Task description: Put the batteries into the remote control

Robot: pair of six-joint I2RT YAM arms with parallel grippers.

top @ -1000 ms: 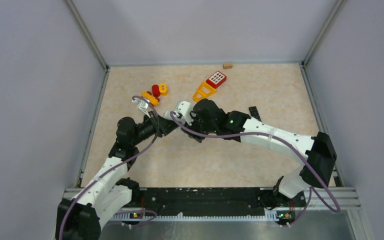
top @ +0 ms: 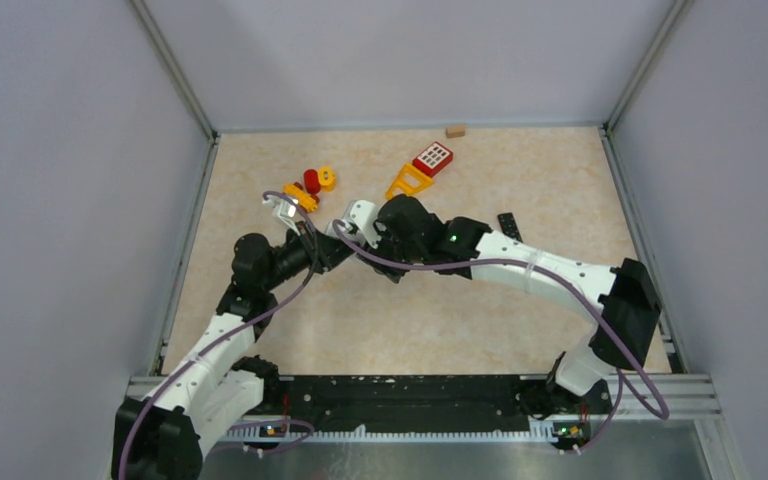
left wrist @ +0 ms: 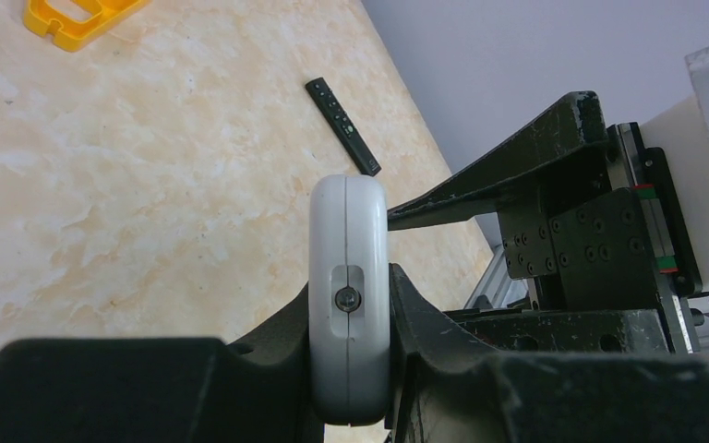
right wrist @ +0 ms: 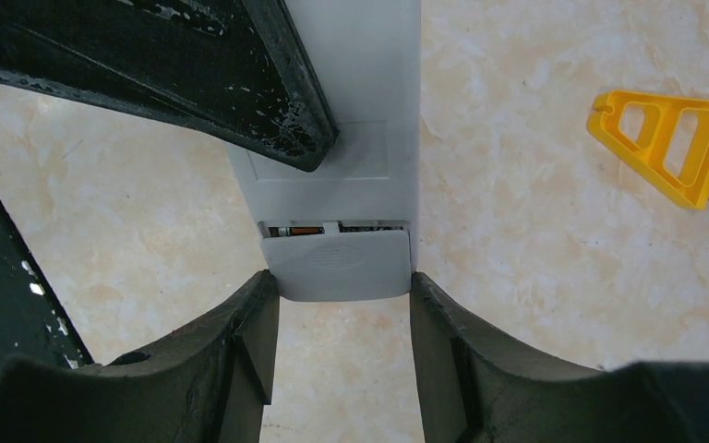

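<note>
The white remote (left wrist: pixel 347 258) is held upright between both arms near the table's middle. My left gripper is shut on its body, seen end-on in the left wrist view. In the right wrist view, my right gripper is shut on the white battery cover (right wrist: pixel 338 263) at the bottom of the remote's back; a narrow gap above the cover shows part of a copper-topped battery (right wrist: pixel 306 231) inside. The top view hides most of the remote under the arms.
A black remote (top: pixel 509 226) lies at the right. A yellow frame (top: pixel 408 180), red block (top: pixel 432 158) and small wooden block (top: pixel 456 131) lie toward the back; yellow and red pieces lie back left. The front table is clear.
My right arm has shifted slightly up and left in the top view. The left arm looks unchanged.
</note>
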